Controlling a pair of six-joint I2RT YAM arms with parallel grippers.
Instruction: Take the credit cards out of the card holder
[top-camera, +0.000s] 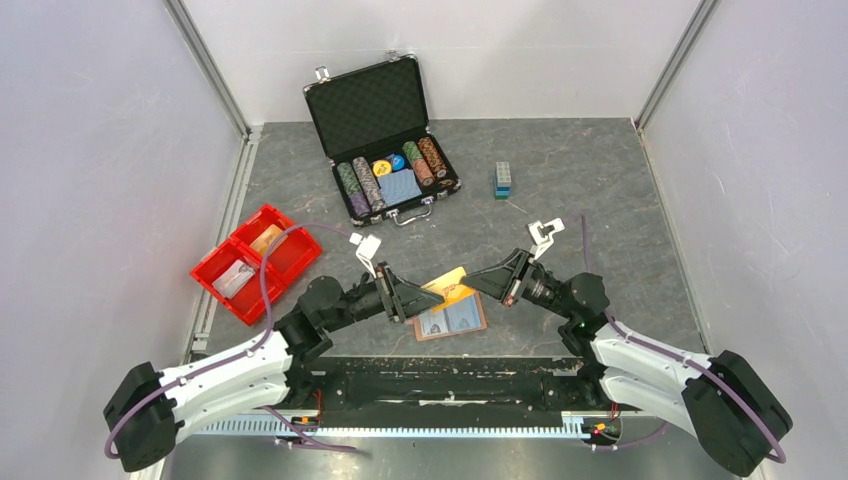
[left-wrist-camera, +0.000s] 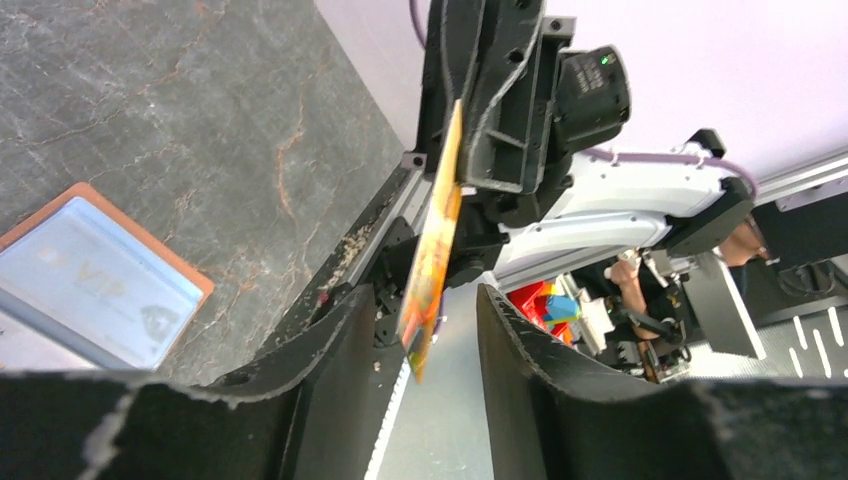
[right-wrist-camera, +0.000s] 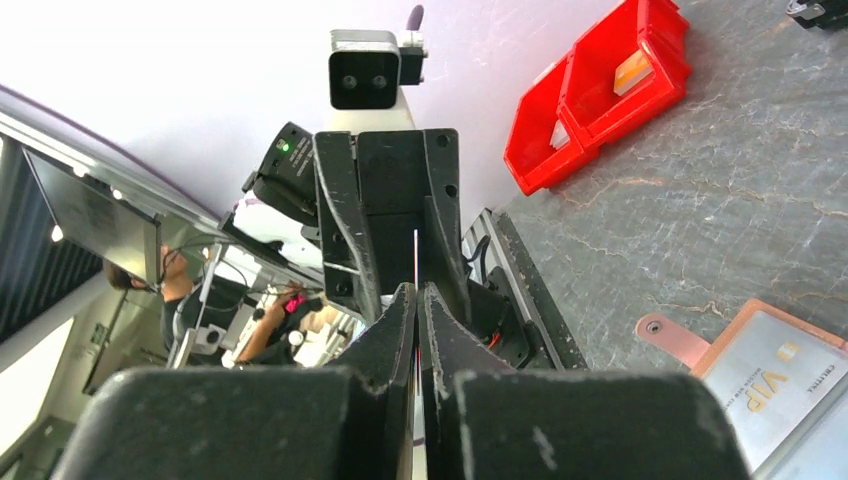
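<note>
An orange card is held up edge-on between my two grippers. My right gripper is shut on it; in the right wrist view the card shows as a thin edge rising from between the fingertips. My left gripper is part open, its fingertips either side of the card's near end, with a gap visible. The open card holder lies on the mat beneath them, with pale cards in its sleeves, one lettered VIP.
A red divided tray with items inside lies at left. An open case of poker chips stands at the back, and a small teal-grey stack right of it. The grey mat is clear between them.
</note>
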